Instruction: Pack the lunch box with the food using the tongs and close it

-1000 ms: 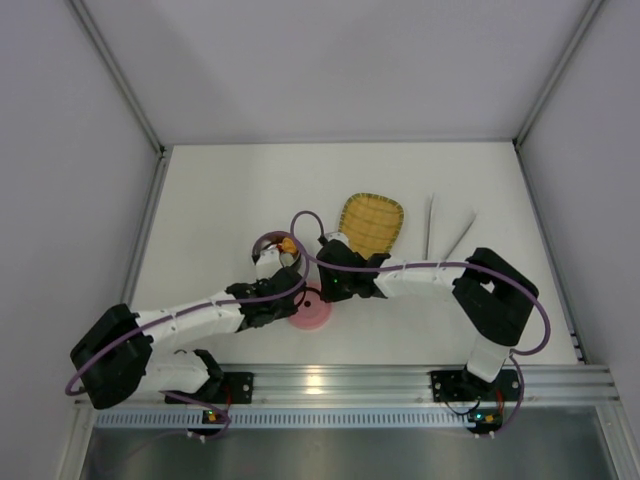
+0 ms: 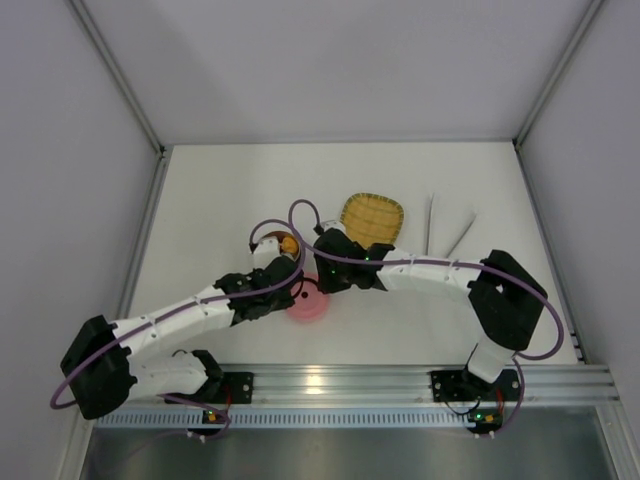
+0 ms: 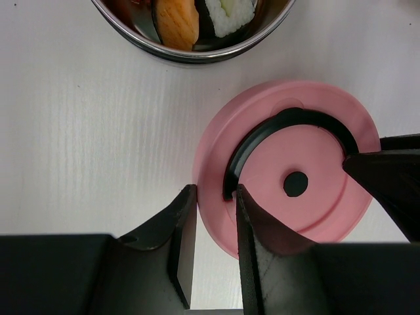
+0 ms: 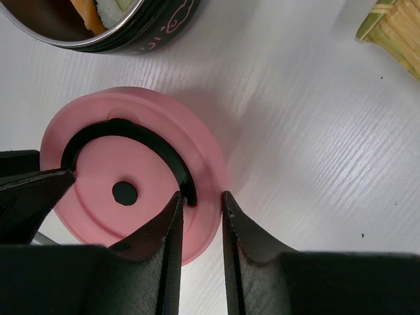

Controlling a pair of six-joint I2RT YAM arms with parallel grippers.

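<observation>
In the left wrist view, the round pink lid (image 3: 318,213) has a black curved handle (image 3: 298,117) and a black centre dot. My left gripper has the lid's left rim between its fingertips. On the opposite side, in the right wrist view, my right gripper is shut on the right rim of the lid (image 4: 125,167). The round metal lunch box (image 2: 284,236) stands uncovered just behind the lid, with orange and white food (image 3: 230,16) inside. The arms hide parts of the box and lid in the top view.
A yellow woven tray (image 2: 371,219) lies behind my right arm. Two thin pale sticks (image 2: 430,225) lie on the table to its right. Wide clear table (image 2: 230,180) extends along the back and left.
Both grippers and the pink lid have shifted slightly left and toward the lunch box in the top view. The box, tray and sticks have stayed in place.
</observation>
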